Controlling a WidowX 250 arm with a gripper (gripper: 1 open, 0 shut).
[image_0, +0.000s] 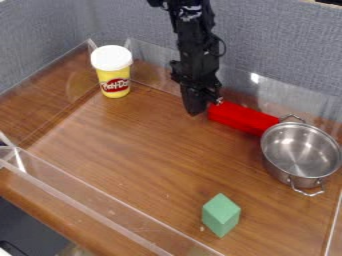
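My black gripper hangs low at the back middle, its tip beside the left end of a long red object; whether it touches it I cannot tell, and the fingers are too dark to make out clearly. The red object reaches right to a steel pot with two handles. A Play-Doh tub with a white lid stands at the back left. A green block lies near the front right.
Clear low walls edge the wooden surface, and grey padded panels stand behind. The middle and front left of the surface are free.
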